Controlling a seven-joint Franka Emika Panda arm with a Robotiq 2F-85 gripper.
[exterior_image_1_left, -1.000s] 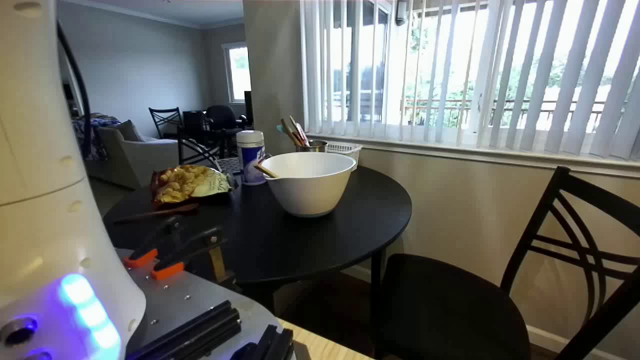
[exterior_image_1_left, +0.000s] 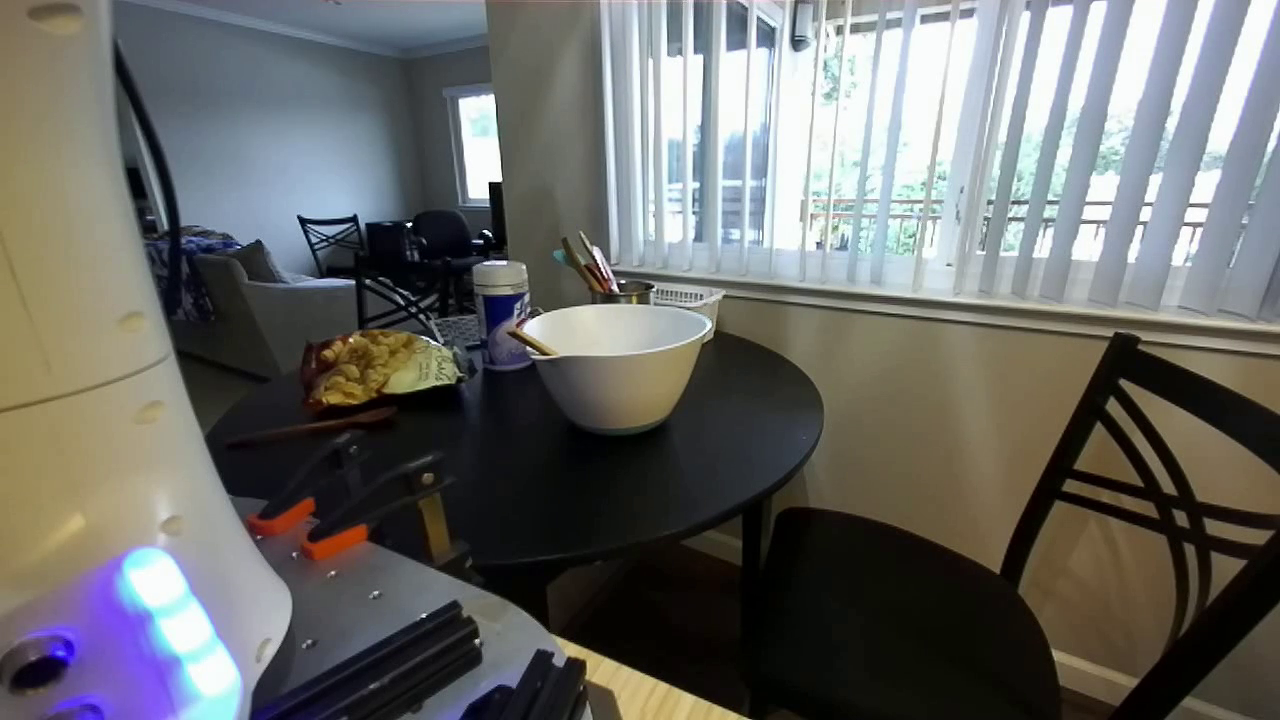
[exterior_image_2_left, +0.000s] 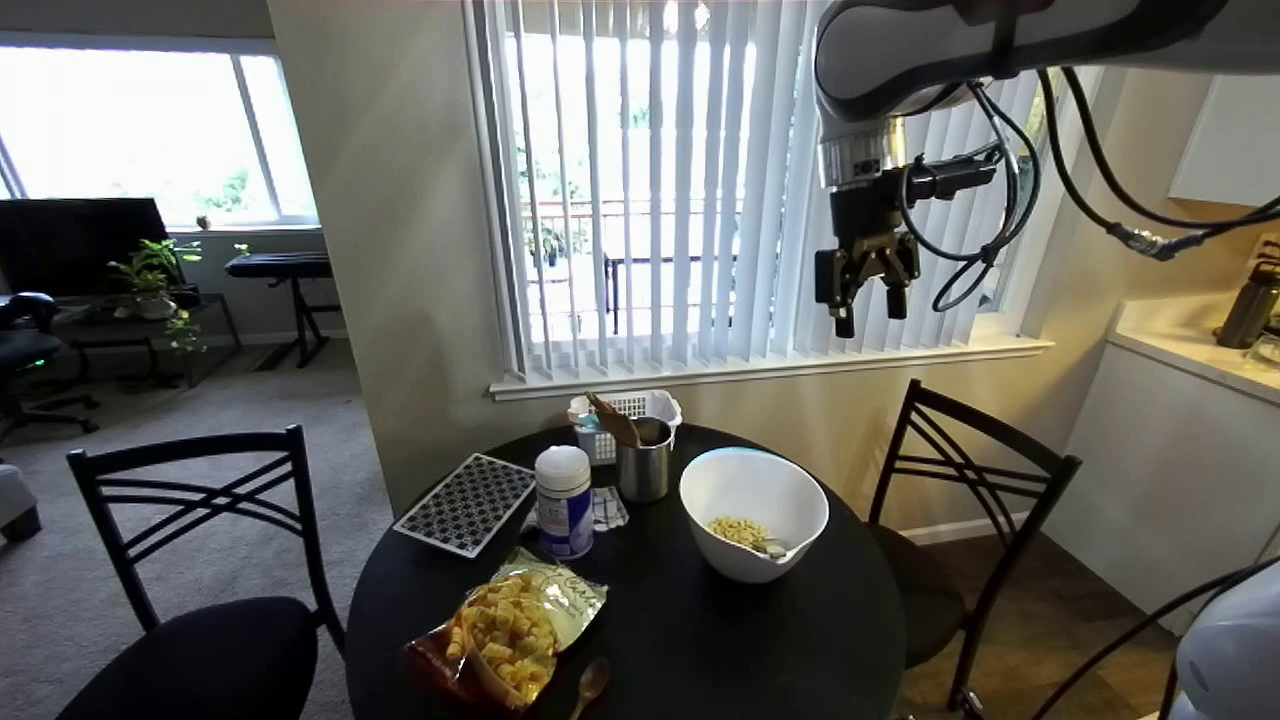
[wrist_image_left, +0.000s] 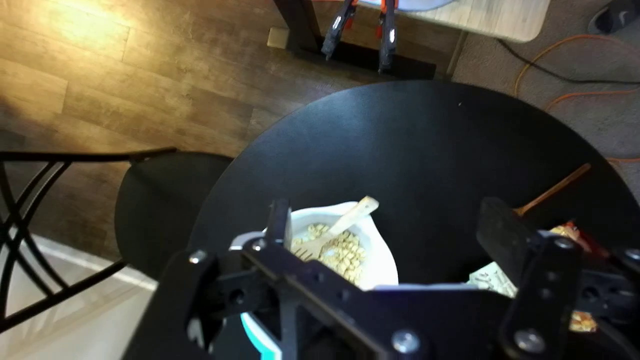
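Note:
My gripper (exterior_image_2_left: 872, 322) hangs high above the right side of the table, apart from everything, open and empty. In the wrist view its two fingers stand wide apart, and the left one covers part of the white bowl (wrist_image_left: 382, 262). Inside that bowl (exterior_image_2_left: 753, 484) lie pale yellow pieces (wrist_image_left: 345, 257) and a light wooden fork-like utensil (wrist_image_left: 342, 227), its handle resting over the rim. An open bag of chip-like snacks (exterior_image_2_left: 510, 630) lies at the front of the table. Beside it is a wooden spoon (wrist_image_left: 555, 190).
The round black table (wrist_image_left: 414, 144) has free room around the bowl. A wipes canister (exterior_image_2_left: 564, 502), a metal utensil pot (exterior_image_2_left: 644, 462), a white basket (exterior_image_2_left: 600, 446) and a patterned board (exterior_image_2_left: 468, 504) stand farther back. A black chair (exterior_image_2_left: 960, 516) is at the right.

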